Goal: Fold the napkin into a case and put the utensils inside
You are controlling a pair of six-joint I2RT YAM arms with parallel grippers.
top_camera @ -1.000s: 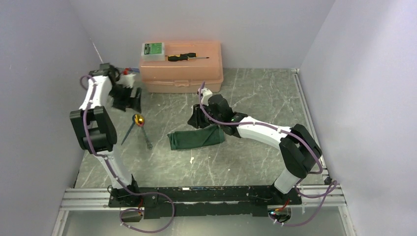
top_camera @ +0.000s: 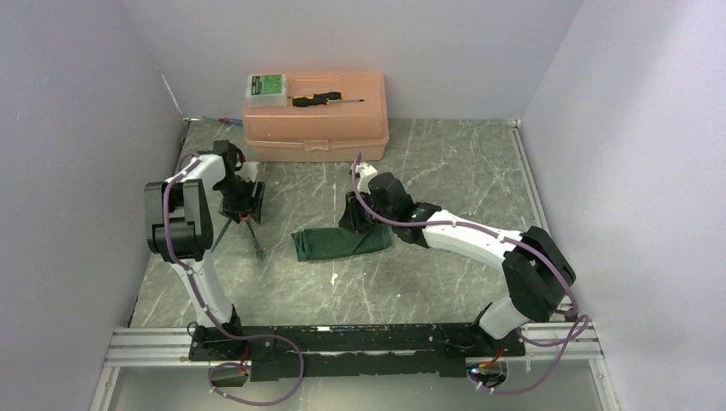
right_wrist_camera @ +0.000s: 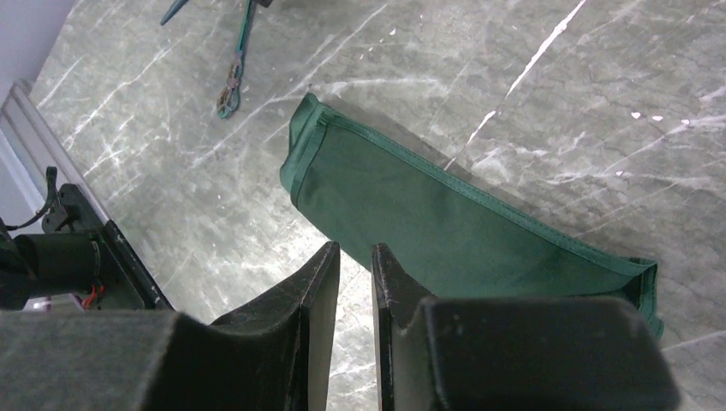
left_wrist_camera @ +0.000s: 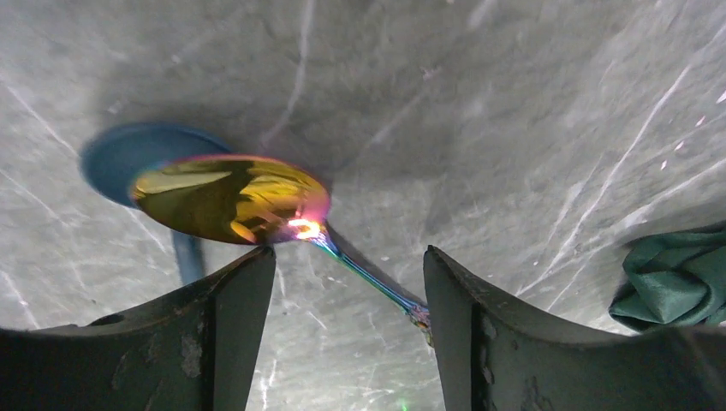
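Note:
An iridescent gold spoon [left_wrist_camera: 214,201] lies over a dark blue spoon [left_wrist_camera: 128,154] at the table's left, under my left gripper. The fingers of that gripper stand open around the shiny spoon's neck area, none visibly touching it. The green napkin [right_wrist_camera: 445,214], a long folded strip, lies at the middle, beneath my right gripper. That gripper's fingertips are a short gap apart, with nothing seen between them. In the top view both grippers partly hide what lies below them.
A pink box [top_camera: 317,128] with screwdrivers [top_camera: 312,101] and a small clear case [top_camera: 265,86] stands at the back. Walls close in the sides. The table's right and front middle are clear.
My left gripper has moved toward the front and right, down over the spoons, covering their bowls in the top view. My right gripper has shifted slightly to the right over the napkin.

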